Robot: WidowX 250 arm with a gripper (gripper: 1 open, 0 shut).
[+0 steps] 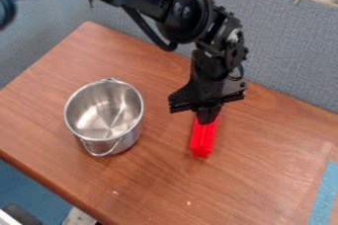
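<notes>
A black robot arm reaches in from the top left. Its gripper (207, 106) is over the far end of a red bar (204, 139) lying on the wooden table, hiding that end. The fingertips are dark and close together; whether they touch the bar cannot be told. A steel pot (105, 115) with a wire handle stands to the left of the bar, apart from it.
The wooden table (158, 189) is bare in front and to the right. A grey padded wall (284, 51) runs along the back. A light blue strip (323, 194) lies at the right edge.
</notes>
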